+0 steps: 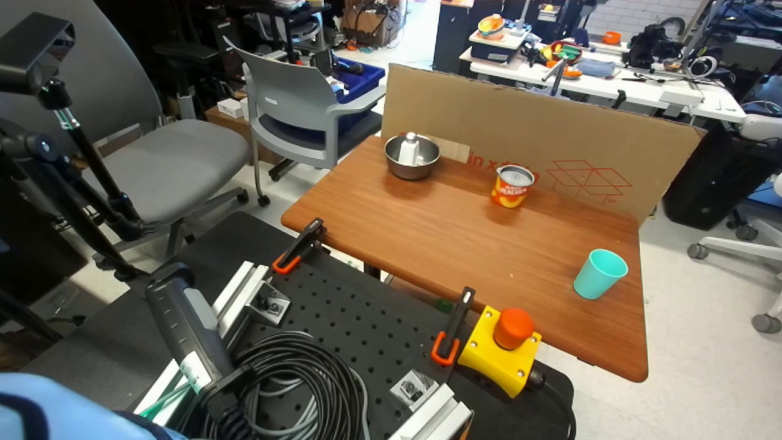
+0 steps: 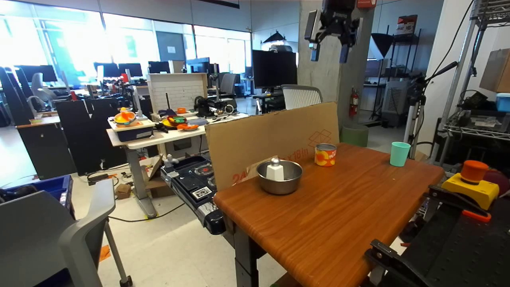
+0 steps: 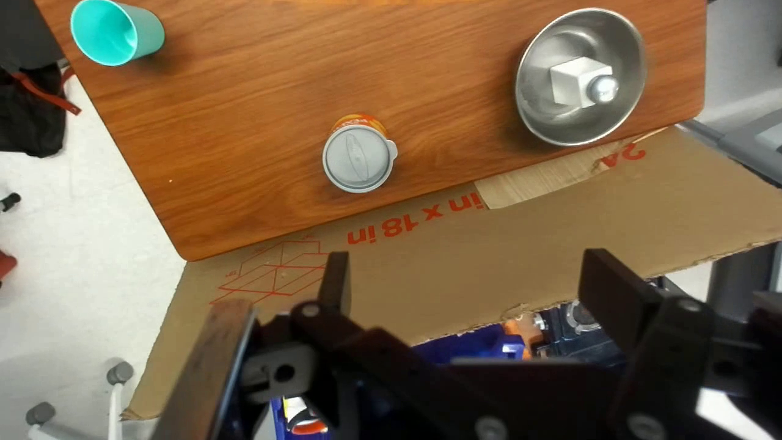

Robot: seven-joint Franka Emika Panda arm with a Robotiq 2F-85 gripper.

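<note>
My gripper is high above the table, its two dark fingers wide apart with nothing between them. In exterior view 2 the gripper (image 2: 329,53) hangs at the top, well clear of everything. A steel bowl (image 1: 401,170) stands at the table's far left corner, holding a white block-like object with a shiny round top (image 3: 577,82). A peach can (image 1: 511,187) stands upright near the cardboard. The turquoise cup (image 1: 601,274) stands by the table's right edge. Exterior view 1 does not show the gripper.
A cardboard sheet (image 1: 513,117) stands upright along the table's back edge. Two clamps, a yellow box with a red button (image 1: 506,348) and coiled cable (image 1: 293,381) occupy the black board in front. The middle of the wooden table (image 1: 440,227) is clear.
</note>
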